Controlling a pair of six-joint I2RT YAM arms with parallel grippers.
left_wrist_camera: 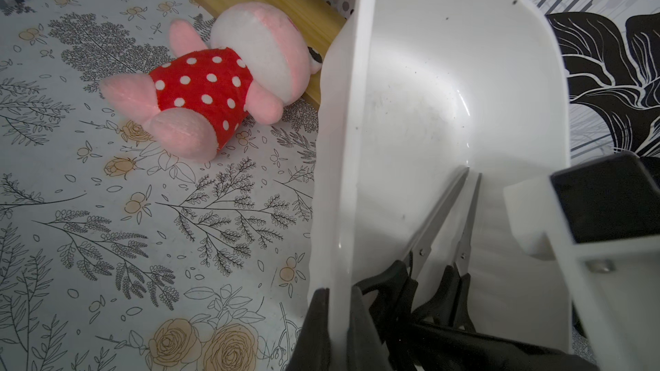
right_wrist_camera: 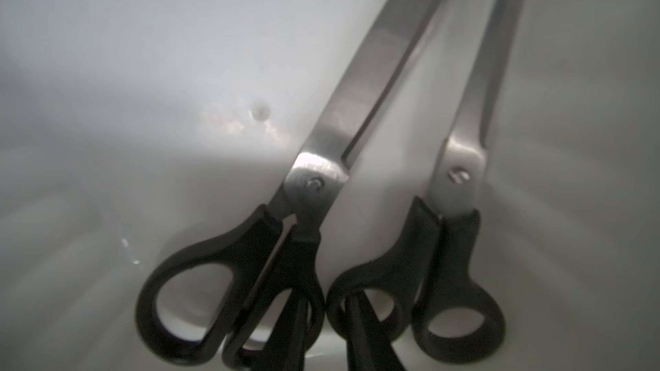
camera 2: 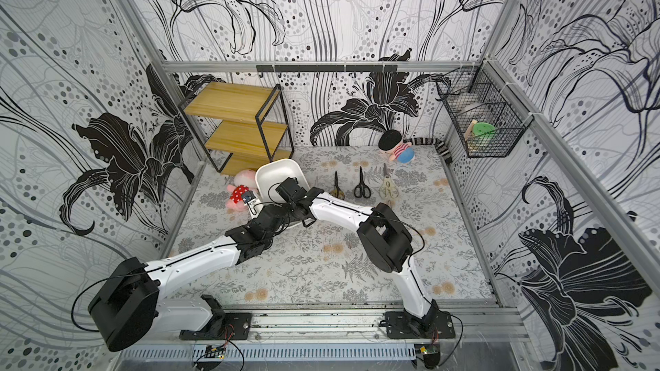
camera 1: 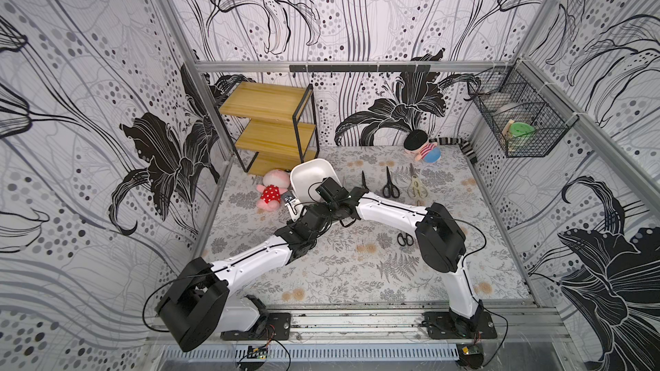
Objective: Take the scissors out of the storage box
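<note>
In the left wrist view my left gripper is shut on the near rim of the white storage box [left_wrist_camera: 347, 158], one finger on each side of the wall. Two black-handled scissors lie side by side in the box, the left pair [right_wrist_camera: 350, 110] and the right pair [right_wrist_camera: 460, 233], blades pointing away. My right gripper is down in the box, partly open. Its left fingertip overlaps the inner loop of the left pair, its right one the inner loop of the right pair. Whether they reach through the loops cannot be told.
Several scissors lie on the table right of the box, including a black pair [camera 1: 389, 185], a cream-handled pair [camera 1: 416, 185] and a small pair [camera 1: 405, 238]. A pink plush toy [left_wrist_camera: 206, 89] and a wooden shelf [camera 1: 268, 99] stand close on the left. The front table is clear.
</note>
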